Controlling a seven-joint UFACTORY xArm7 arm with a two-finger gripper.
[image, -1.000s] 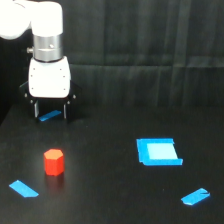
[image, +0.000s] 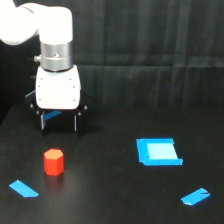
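Note:
A red block rests on the black table at the left. Behind it and higher in the view hangs my white gripper, pointing down. Its two dark fingers stand wide apart, and no object shows held between them. The gripper is open and clear of the block. A white square framed by blue tape is on the table to the right of the block.
Strips of blue tape lie at the front left, at the front right and behind the gripper. A dark curtain closes off the back. Between the block and the white square the table is bare.
My gripper has shifted to the right and lower in the view, staying open. The red block and the taped square have not moved.

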